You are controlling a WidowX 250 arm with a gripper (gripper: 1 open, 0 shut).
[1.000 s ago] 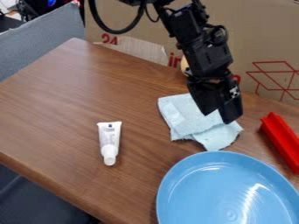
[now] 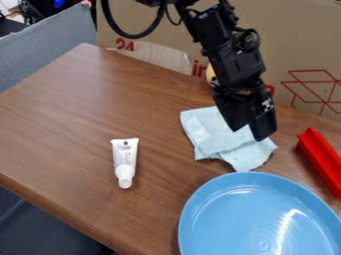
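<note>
My black gripper point(image 2: 248, 118) hangs low over a folded pale blue cloth point(image 2: 213, 137) at the middle right of the table, its fingers pointing down at or just above the cloth; the dark fingertips overlap it, so contact and the gap between them are hard to make out. A white tube point(image 2: 124, 161) with its cap toward the front lies to the left. A blue plate point(image 2: 258, 224) sits at the front right, and a red object point(image 2: 320, 164) lies at the right edge.
A cardboard box point(image 2: 308, 65) stands along the back, with a small yellow item partly hidden behind the arm. The wooden table point(image 2: 80, 120) is clear on the left; its front-left edge drops away to a dark floor.
</note>
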